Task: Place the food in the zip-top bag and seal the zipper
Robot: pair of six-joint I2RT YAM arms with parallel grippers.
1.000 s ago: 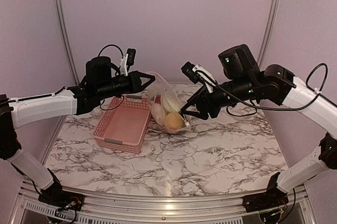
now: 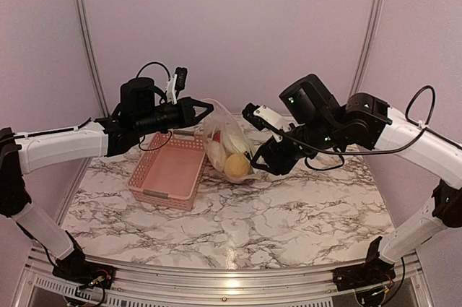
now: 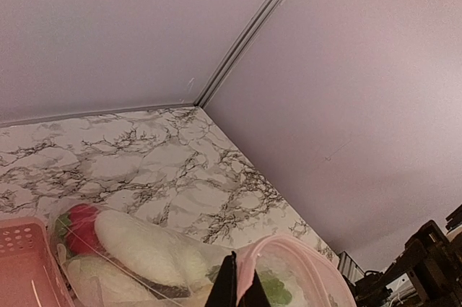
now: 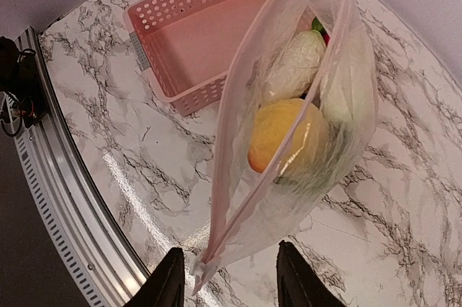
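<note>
A clear zip bag with pink zipper edges holds a yellow round food, pale items and a red one. My left gripper is shut on the bag's upper edge, holding it up; in the left wrist view the pink strip runs from its fingertips. My right gripper is part open at the bag's lower zipper end, the end of the strip lying by its left finger in the right wrist view.
A pink basket, empty, stands left of the bag. The marble table is clear at the front and right. Walls enclose the back and sides.
The right gripper moved down and left toward the bag's lower end over the last second. The left arm has stayed still.
</note>
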